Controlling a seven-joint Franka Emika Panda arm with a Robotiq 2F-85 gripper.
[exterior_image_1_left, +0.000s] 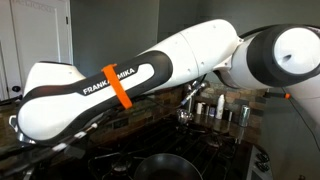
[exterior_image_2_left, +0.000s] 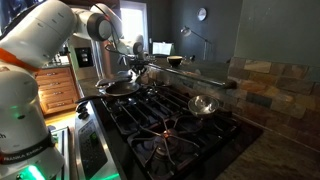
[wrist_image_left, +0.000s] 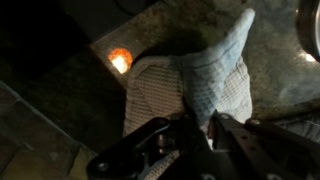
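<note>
In the wrist view my gripper is shut on a pale, waffle-textured cloth. The pinched part stands up in a fold between the fingers, while the rest of the cloth spreads over a dark countertop or hangs just above it; I cannot tell which. Neither exterior view shows the cloth clearly. My arm reaches across to the left in exterior view 1, with its gripper hidden there.
A dark pan sits on the stove, below the arm in exterior view 1. Exterior view 2 shows a metal bowl on the burner grates. A round metal rim shows at the wrist view's right edge.
</note>
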